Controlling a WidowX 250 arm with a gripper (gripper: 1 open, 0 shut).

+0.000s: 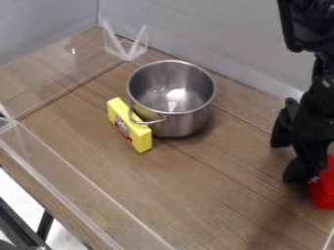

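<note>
My black gripper (295, 153) is at the right edge, low over the wooden tabletop, with a red block (322, 190) beside and partly behind it, cut off by the frame's edge. Whether the fingers are open or shut on the block cannot be made out.
A steel pot (171, 84) with a wire handle stands in the middle, with a yellow box (129, 124) at its left side. Clear plastic walls edge the table at left and back. The front middle of the wooden table (156, 195) is clear.
</note>
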